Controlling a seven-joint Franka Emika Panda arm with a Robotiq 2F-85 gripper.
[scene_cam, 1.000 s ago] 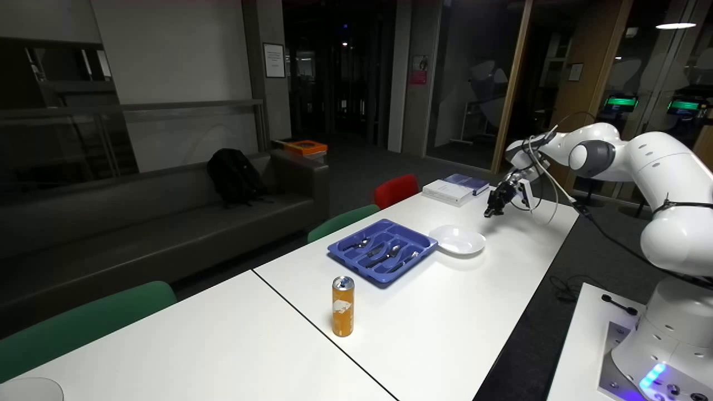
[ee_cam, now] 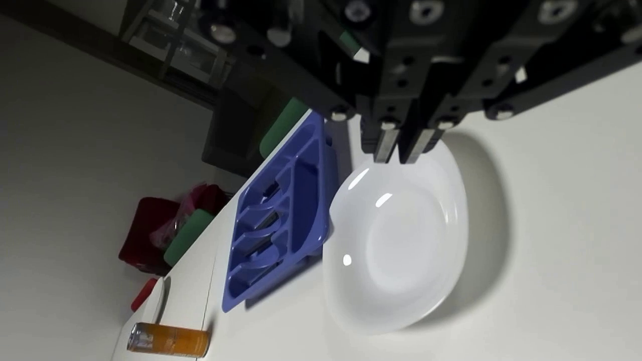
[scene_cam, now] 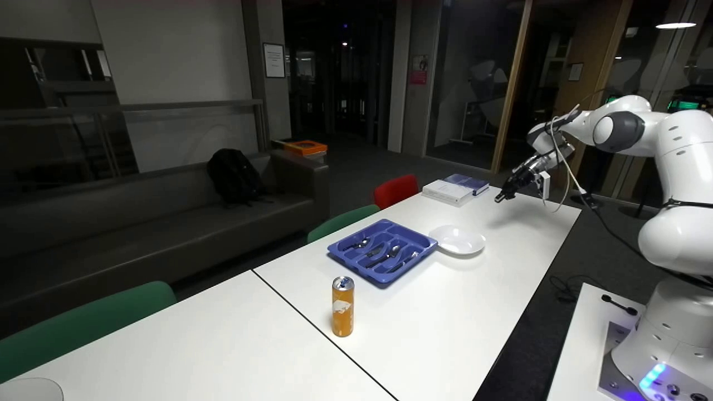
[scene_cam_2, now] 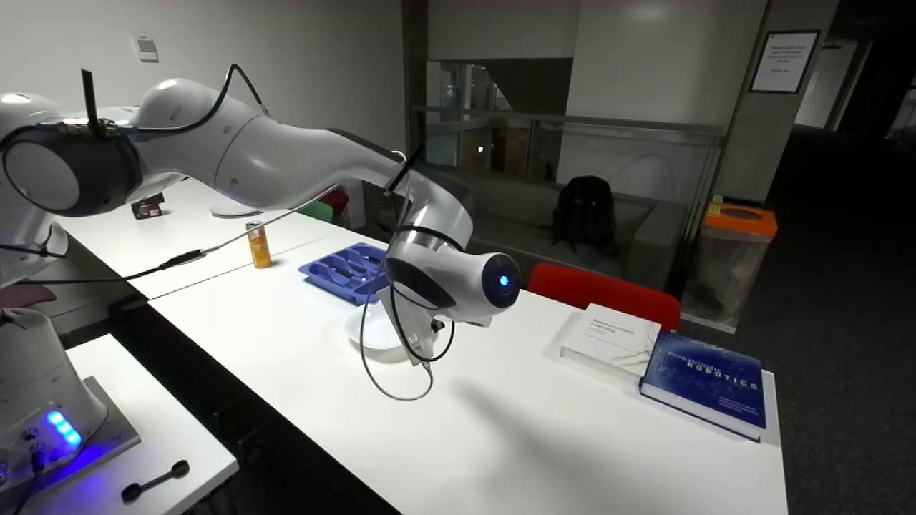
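Observation:
My gripper hangs above the table with its fingers drawn almost together; only a narrow gap shows and I see nothing between them. In exterior view 1 the gripper is off to the far side of a white bowl, clear of it. The bowl looks empty and stands upright. A blue cutlery tray sits right against or very near the bowl, with several pieces of dark-handled cutlery in it. In exterior view 2 the arm hides the fingers and part of the bowl.
An orange can stands upright near the table seam. A white book and a blue book lie at the table's far end. Chairs line one side. The table between bowl and books is free.
In exterior view 1 my gripper has risen and moved right, away from the bowl. Bowl, tray and can stand where they were.

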